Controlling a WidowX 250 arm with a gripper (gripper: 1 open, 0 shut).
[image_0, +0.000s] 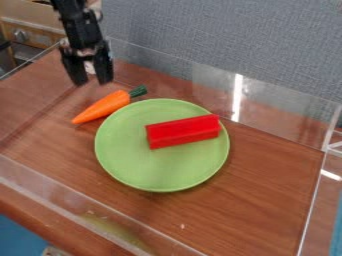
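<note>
A black gripper (90, 68) hangs at the upper left, blurred, its fingers apart and empty, above the wooden surface behind and left of an orange carrot (102, 107). The carrot lies on the wood with its green top toward the back right. Beside it, at centre, a green plate (146, 169) holds a red rectangular block (182, 131) on its right-hand part.
The wooden tray floor (254, 200) is clear at the right and front. Transparent walls (319, 190) edge it, and a grey speckled panel stands behind.
</note>
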